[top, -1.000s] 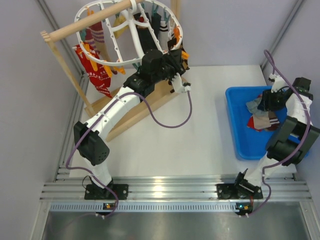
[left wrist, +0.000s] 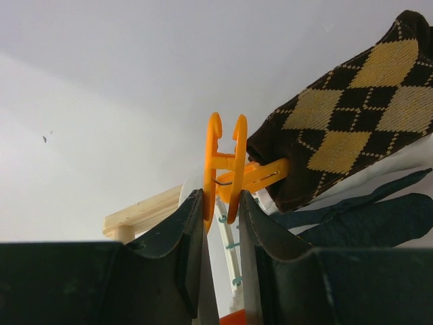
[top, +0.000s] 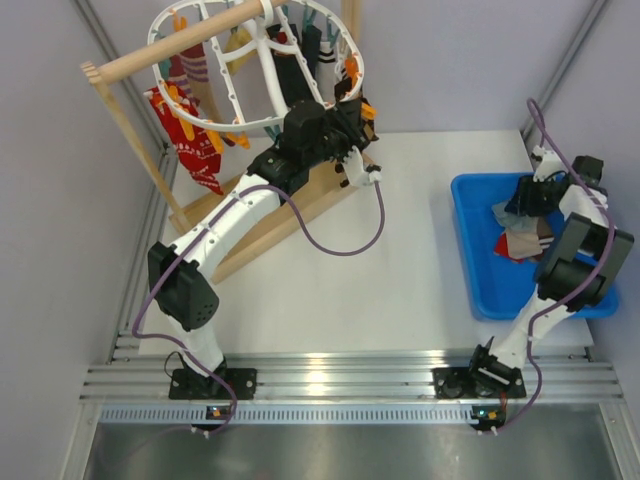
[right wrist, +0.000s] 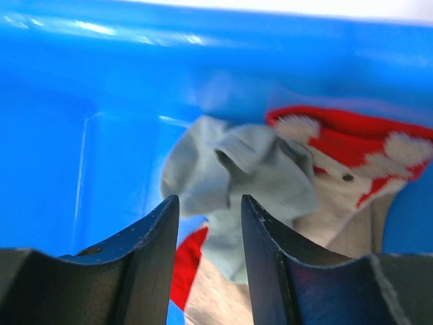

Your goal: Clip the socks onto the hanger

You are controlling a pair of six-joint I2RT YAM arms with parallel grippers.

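Observation:
The white hanger (top: pixel 230 100) hangs from a wooden frame, several socks clipped on it. In the left wrist view my left gripper has its fingers on an orange clip (left wrist: pixel 240 145) beside a brown argyle sock (left wrist: pixel 365 108); whether it grips tightly is hard to tell. My right gripper is open above a grey-blue sock (right wrist: pixel 230 183) in the blue bin (top: pixel 480 290), with red and beige socks (right wrist: pixel 345 142) around it.
The wooden frame (top: pixel 135 140) fills the upper left of the top view. The white table (top: pixel 390 270) is clear between frame and bin.
My right arm has shifted slightly, its gripper staying over the socks in the bin. The left arm and the hanger look unchanged.

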